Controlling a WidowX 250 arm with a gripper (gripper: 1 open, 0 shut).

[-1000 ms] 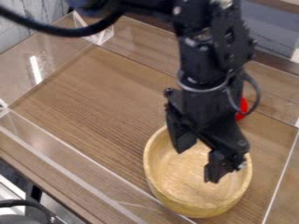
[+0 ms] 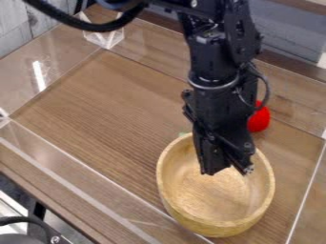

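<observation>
The black gripper (image 2: pixel 235 152) hangs over a pale yellow bowl (image 2: pixel 192 214) at the lower right of the camera view, reaching down to about its back rim. The gripper's body hides part of the bowl's back, and I cannot see what, if anything, is between the fingertips. A red object (image 2: pixel 260 119), round in outline, lies behind the gripper on the right, partly hidden. A small green item peeks out just behind the bowl, too small to tell what it is.
The wooden surface (image 2: pixel 102 114) is clear on the left. A pale raised edge runs along the back, with a small clear object at the upper left. Dark cables lie at the lower left corner.
The gripper has moved up and back from over the bowl's middle, so more of the bowl's interior shows. The bowl looks unmoved.
</observation>
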